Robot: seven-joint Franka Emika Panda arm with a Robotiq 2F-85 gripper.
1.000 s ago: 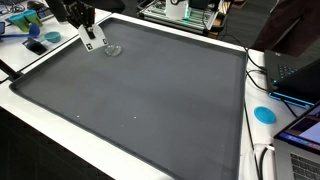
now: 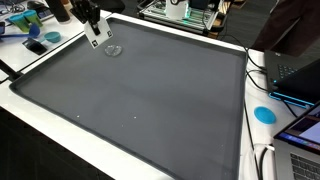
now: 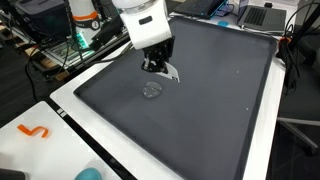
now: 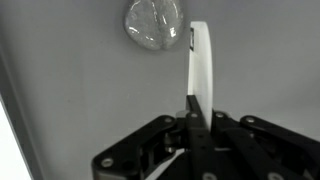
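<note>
My gripper is shut on a thin white piece (image 4: pixel 201 62), which shows in the wrist view as a narrow strip reaching out past the fingers. Seen from exterior view 1, the same white piece (image 2: pixel 98 34) looks like a flat upright panel with dark marks. It hangs from the gripper beside a clear, shiny round object (image 2: pixel 113 51) on the grey mat. Exterior view 2 has the clear object (image 3: pixel 152 90) left of the white piece (image 3: pixel 173 73), with a gap between them. What exactly the white piece is, I cannot tell.
Most of the grey mat (image 2: pixel 150 100) is bare. A blue disc (image 2: pixel 265 115) and laptops (image 2: pixel 300 150) lie beyond its right edge in exterior view 1. An orange piece (image 3: pixel 33 131) lies on the white table in exterior view 2.
In exterior view 1 the gripper and the white piece have moved slightly up and to the right in the picture. The clear object has stayed put.
</note>
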